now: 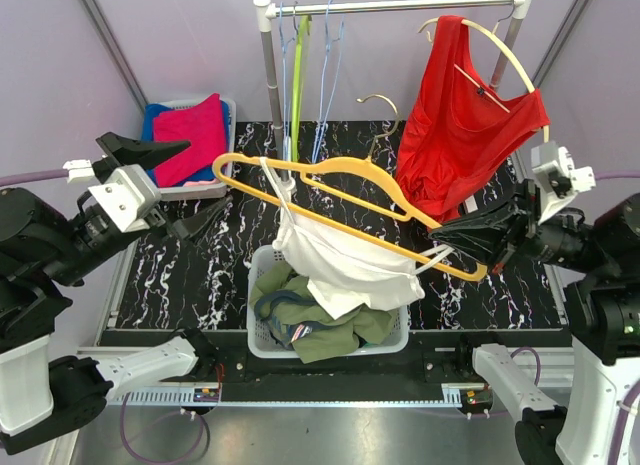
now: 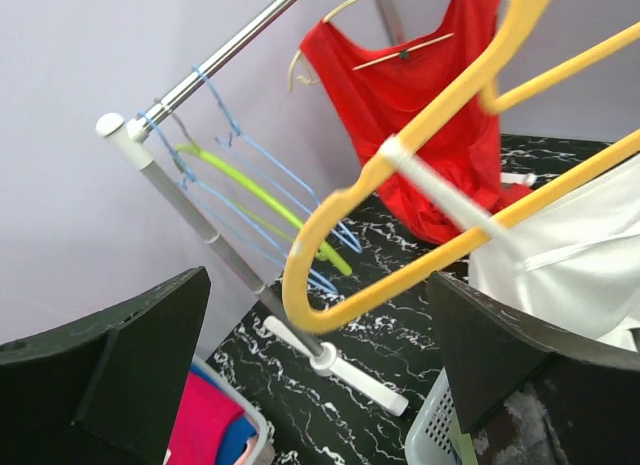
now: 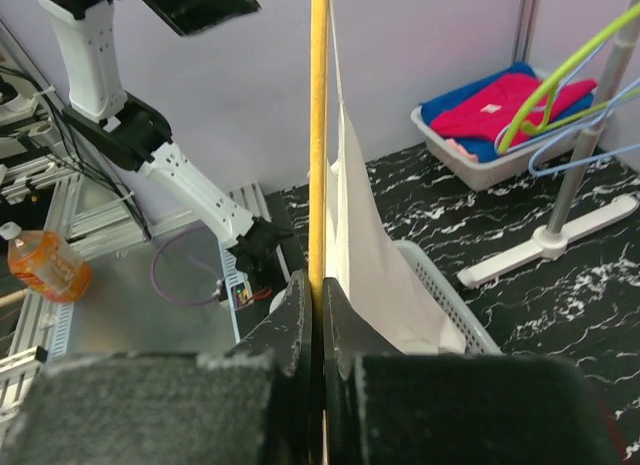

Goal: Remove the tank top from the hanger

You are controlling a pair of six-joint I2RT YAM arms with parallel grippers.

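Observation:
A yellow hanger (image 1: 350,165) hangs tilted in mid-air across the top view, its right end pinched in my right gripper (image 1: 450,240). In the right wrist view its bar (image 3: 319,135) runs straight up from between the shut fingers. The white tank top (image 1: 335,255) dangles from the hanger, one strap looped near the left end and the other near the right end. My left gripper (image 1: 200,185) stands open left of the hanger's free end, touching nothing. In the left wrist view that end (image 2: 300,285) and a strap (image 2: 440,190) lie beyond the spread fingers.
Below the tank top sits a grey basket (image 1: 400,330) with green clothing (image 1: 345,335). A red top (image 1: 450,135) hangs on the rack (image 1: 400,5) at back right; blue and green hangers (image 1: 298,85) hang at its left. A second basket (image 1: 195,192) with pink and blue cloth stands at back left.

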